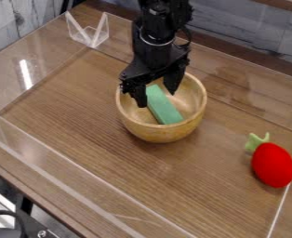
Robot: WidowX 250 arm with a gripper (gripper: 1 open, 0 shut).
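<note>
My black gripper (153,79) reaches down from the top into a wooden bowl (176,130) at the middle of the table (74,139). Its two fingers are spread, one at the bowl's left part and one toward the back right. A green elongated object (165,112) lies in the bowl below and between the fingers; whether either finger touches it I cannot tell.
A red object with a green top, like a strawberry or tomato (272,165), lies at the right. The left and front of the table are clear. A dark cable curves at the lower left corner.
</note>
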